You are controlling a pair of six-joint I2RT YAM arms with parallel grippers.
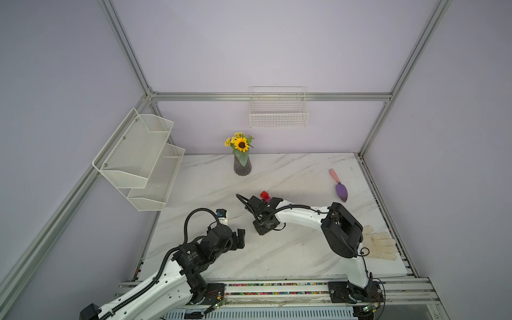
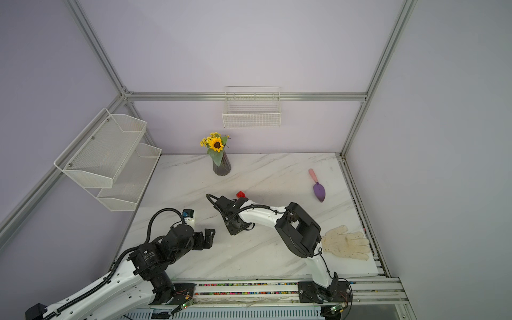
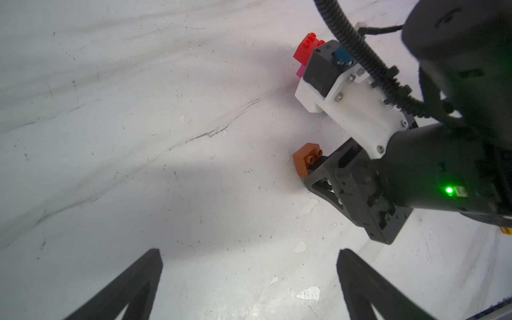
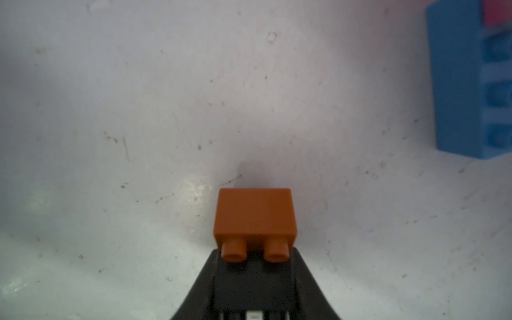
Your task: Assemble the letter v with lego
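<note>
A small orange-brown brick, two of its studs facing my fingers, sits at the tips of my right gripper, which is shut on it. In the left wrist view the same brick pokes out past the right fingertips, close over the table; whether it touches the surface I cannot tell. Behind the right arm stand a red brick and a bit of pink brick. A blue brick shows at the upper right of the right wrist view. My left gripper is open over bare table, nothing between its fingers.
The right arm hides part of the bricks from above. A vase of sunflowers is at the back, a purple trowel and a glove on the right. Clear marble lies between the grippers and along the front.
</note>
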